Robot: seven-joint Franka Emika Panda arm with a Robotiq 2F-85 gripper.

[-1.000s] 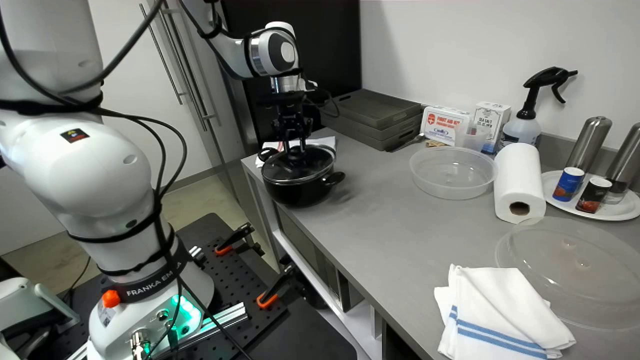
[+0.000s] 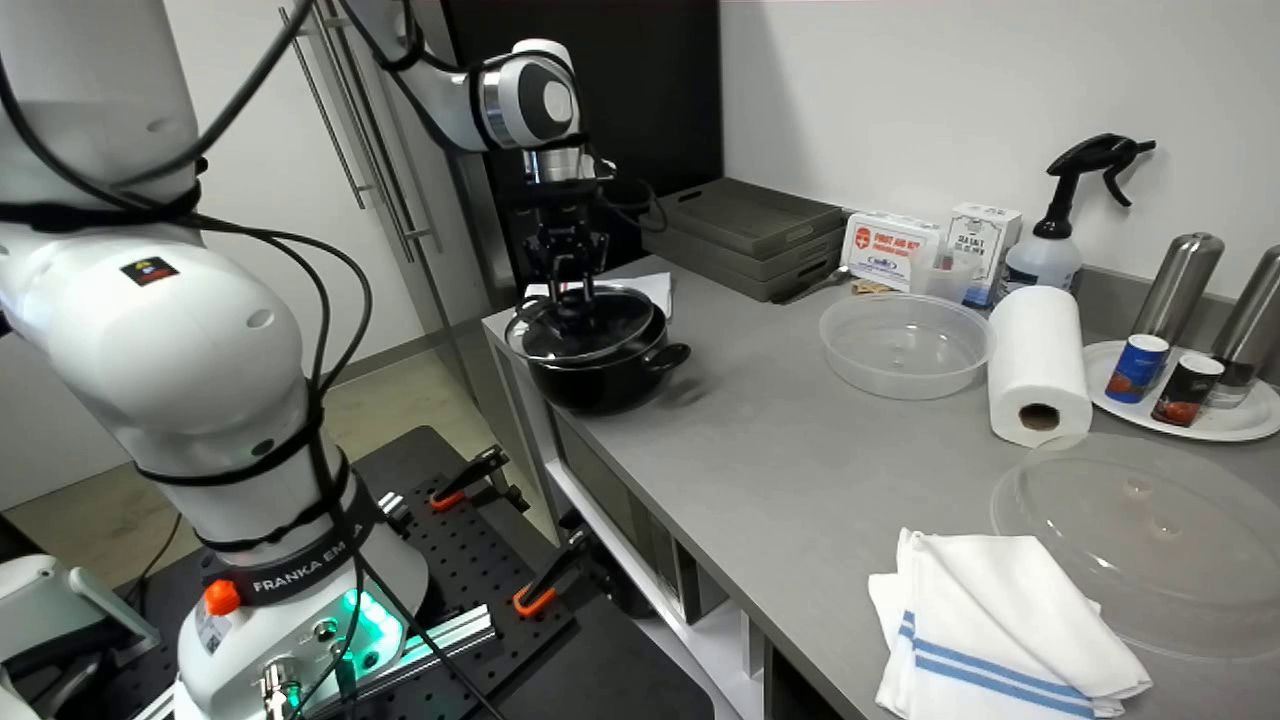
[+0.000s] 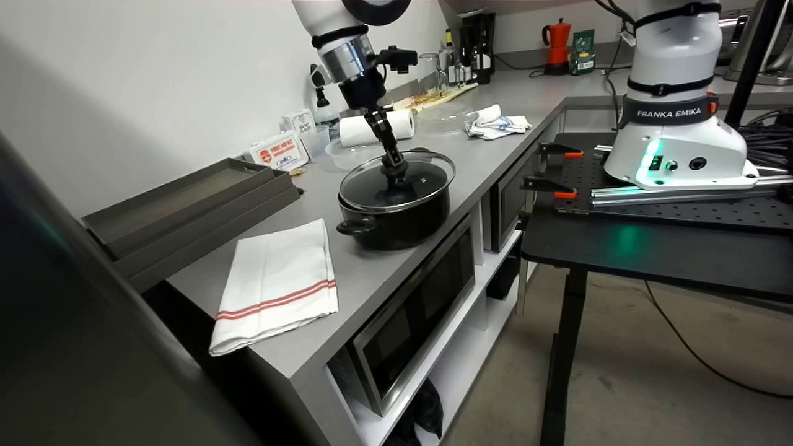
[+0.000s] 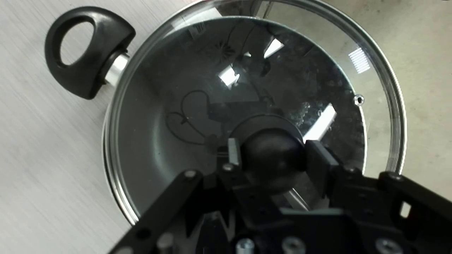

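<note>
My gripper is shut on the round black knob (image 4: 271,158) of a glass lid (image 4: 182,80) with a metal rim. Beneath the lid is a black pot (image 2: 596,386), standing on the counter near its edge. In the wrist view the lid sits off-centre: floor shows through the glass past the pot's rim on the right. One black pot handle (image 4: 99,63) sticks out at upper left. The gripper points down over the lid in exterior view 2, where the pot's front handle (image 3: 357,225) also shows. Whether the lid still touches the rim, I cannot tell.
A white towel with red stripes (image 3: 275,279) lies beside the pot, near stacked grey trays (image 3: 189,212). Farther along the counter are a clear bowl (image 2: 906,348), a paper roll (image 2: 1039,360) and a folded blue-striped towel (image 2: 996,624). The counter between is clear.
In exterior view 1, gripper and lid have shifted left together, toward the counter's edge. The lid sat squarely over the pot before; the pot itself has not moved.
</note>
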